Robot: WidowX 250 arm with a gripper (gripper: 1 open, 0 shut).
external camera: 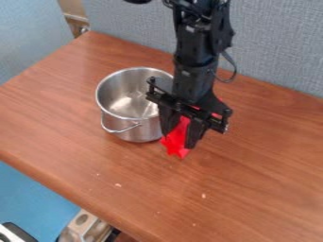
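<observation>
My gripper [186, 123] is shut on a red object [177, 141] of unclear shape, low over the wooden table [89, 161], just right of a silver pot [121, 99] with a wire handle. The black arm partly hides the red object and the pot's right side.
A grey wall [271, 43] runs along the back. The table is clear to the right and in front. At the lower left, beyond the table's edge, lie a blue surface [32, 194] and some metal hardware.
</observation>
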